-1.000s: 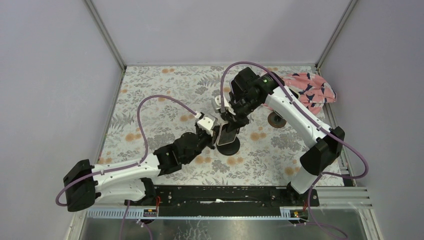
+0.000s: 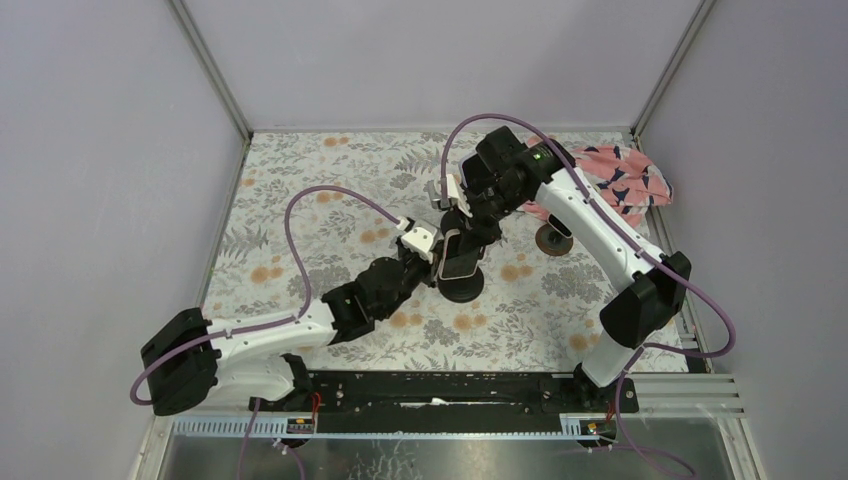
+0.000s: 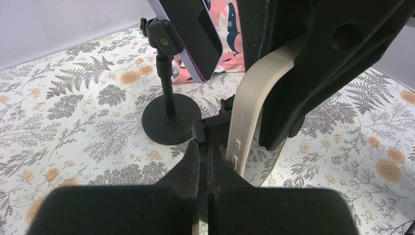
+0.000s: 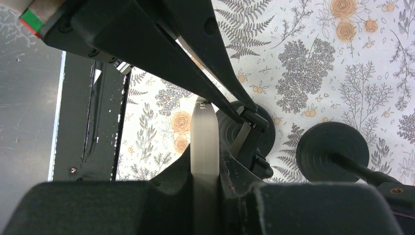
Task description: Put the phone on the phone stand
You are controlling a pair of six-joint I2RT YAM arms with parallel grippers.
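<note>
A phone (image 2: 459, 263) with a pale edge stands over a black stand base (image 2: 462, 290) at the centre. My left gripper is shut on part of the stand's dark holder, beside the phone's lower part. My right gripper is shut on the phone, whose pale side fills the middle of the right wrist view. Both arms crowd round the holder, so whether the phone is seated in it cannot be told.
Another stand (image 3: 167, 120) holding a purple-edged phone (image 3: 193, 39) is just behind. A further stand (image 2: 553, 240) is at the right, near a pink patterned cloth (image 2: 630, 185). The table's left half is clear.
Both arms, the phone and the stand between them have shifted slightly toward the back and right of the table.
</note>
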